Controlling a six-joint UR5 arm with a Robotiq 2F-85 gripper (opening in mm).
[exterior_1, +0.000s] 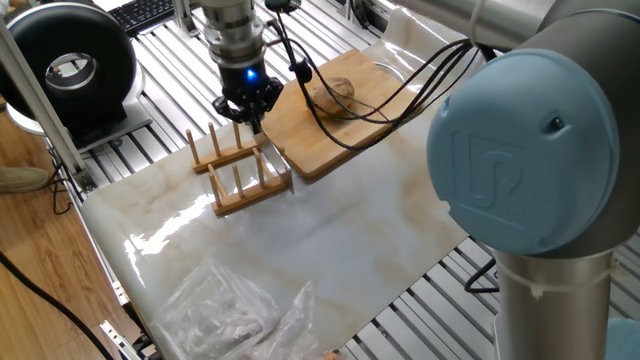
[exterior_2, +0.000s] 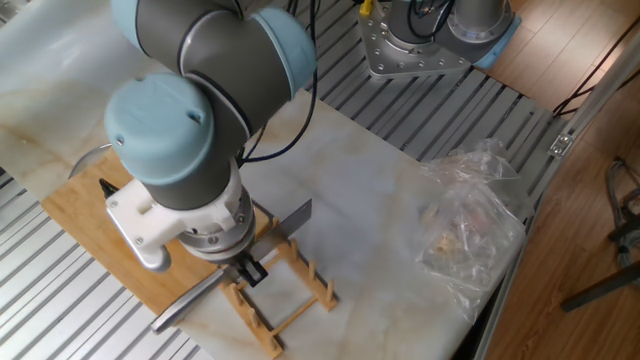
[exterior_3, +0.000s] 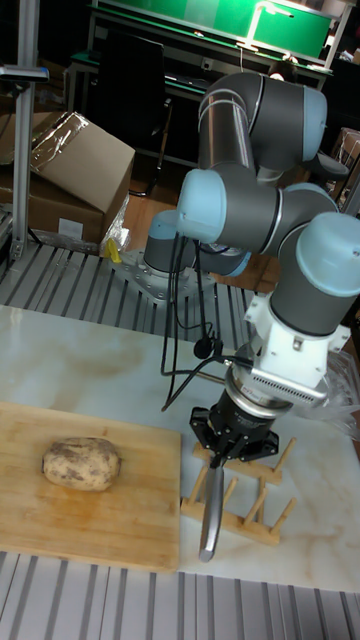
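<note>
My gripper (exterior_1: 257, 126) is shut on a knife, just beside the wooden peg rack (exterior_1: 250, 196) at its cutting-board end. In exterior view 2 the knife's metal handle (exterior_2: 185, 301) sticks out to the lower left of the gripper (exterior_2: 252, 272). Its broad blade (exterior_2: 296, 220) extends to the upper right, along the rack's end. Exterior view 3 shows the handle (exterior_3: 212, 517) slanting down in front of the rack (exterior_3: 236, 523). The finger contact is small and partly hidden, and whether the blade touches the rack I cannot tell.
A wooden cutting board (exterior_3: 117, 544) with a potato (exterior_3: 81, 464) on it lies right beside the rack. Clear plastic bags (exterior_2: 470, 225) occupy one table edge. Black cables (exterior_1: 345, 148) hang from the arm over the board. The marble-patterned sheet (exterior_1: 340, 240) between rack and robot base is bare.
</note>
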